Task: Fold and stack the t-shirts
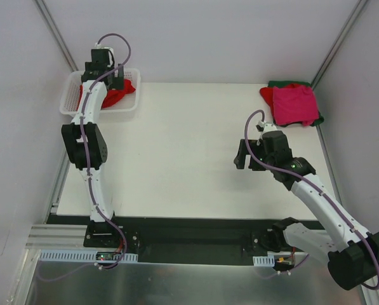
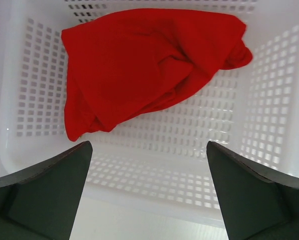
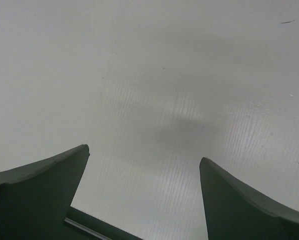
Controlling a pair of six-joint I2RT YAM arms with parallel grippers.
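Observation:
A crumpled red T-shirt (image 2: 134,70) lies in the white perforated basket (image 1: 131,105) at the table's back left. Over that basket my left gripper hangs open, its fingers empty and the shirt below them. At the back right sits a stack of shirts (image 1: 293,104), pink on top, with red and green beneath. My right gripper (image 1: 247,154) stands open over the bare table right of centre; its wrist view shows only white surface between the fingers.
The middle of the white table (image 1: 176,152) is clear. Walls close in at the back and both sides. A dark strip runs along the front edge.

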